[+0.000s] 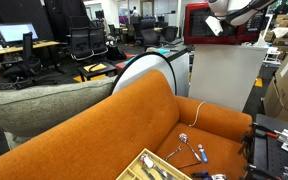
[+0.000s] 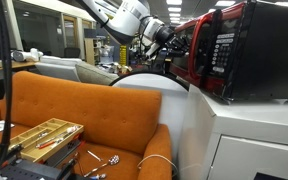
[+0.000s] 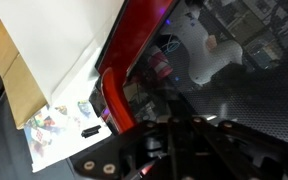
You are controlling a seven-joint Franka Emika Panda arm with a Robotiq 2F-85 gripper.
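A red microwave (image 1: 197, 20) stands on a grey-white cabinet (image 1: 224, 75) at the back right in exterior view 1. In exterior view 2 its red body (image 2: 201, 45) and black side appear close up. My gripper (image 2: 168, 53) is at the microwave's front. The wrist view shows the curved red handle (image 3: 115, 100) beside my dark gripper, with the dark, reflective door (image 3: 219, 65) behind. The gripper looks shut, and nothing shows between its fingers. Whether it touches the handle or door is hard to tell.
An orange sofa (image 1: 104, 130) fills the area below. On it are an open wooden tray (image 2: 51, 137) of utensils and several loose metal tools (image 2: 102, 162). A cable (image 2: 159, 158) hangs near the cabinet (image 2: 239, 125). Desks and office chairs stand farther back.
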